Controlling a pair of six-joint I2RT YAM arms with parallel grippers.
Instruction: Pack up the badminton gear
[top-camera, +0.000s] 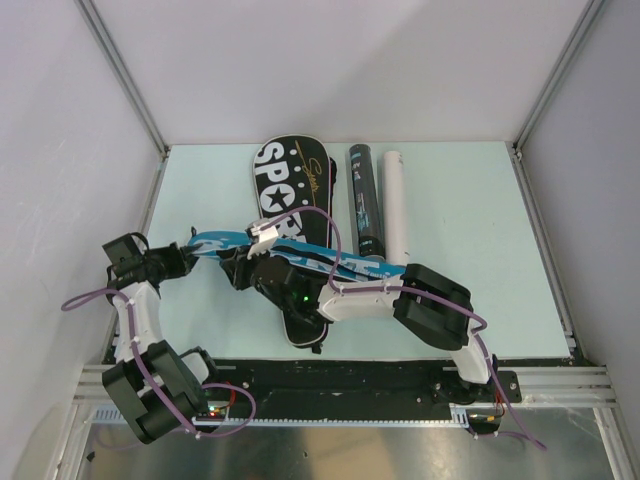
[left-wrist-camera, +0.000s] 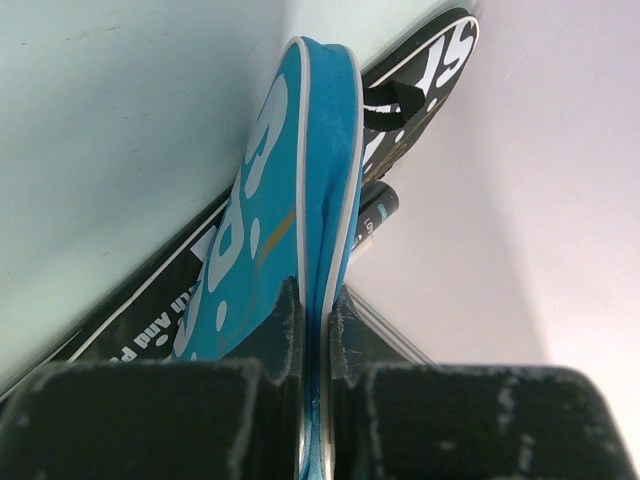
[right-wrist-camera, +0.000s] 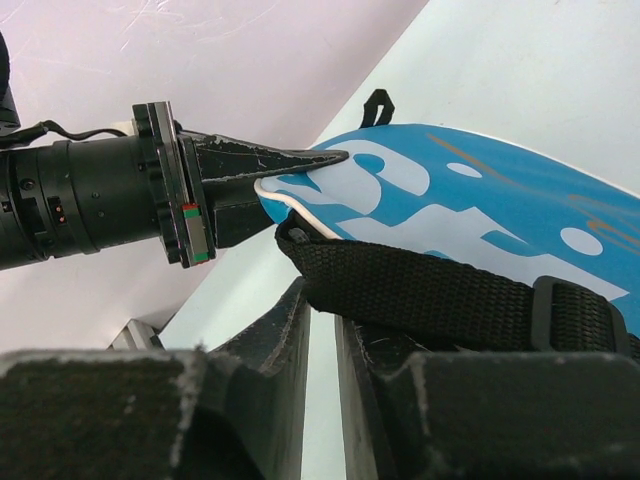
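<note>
A blue bag with white lettering (top-camera: 215, 242) lies across the table, its left end in my left gripper (top-camera: 190, 252), which is shut on it; the left wrist view shows its seam (left-wrist-camera: 330, 200) between the fingers. My right gripper is at the bag's lower side, fingers partly apart, with a black strap (right-wrist-camera: 430, 295) across its tips; whether the strap is between them is unclear. A black SPORT bag (top-camera: 288, 185) lies beneath, at the back of the table.
A black tube (top-camera: 365, 200) and a white tube (top-camera: 394, 200) lie right of the bags. The table's right part (top-camera: 480, 230) is otherwise clear, as is the front left corner.
</note>
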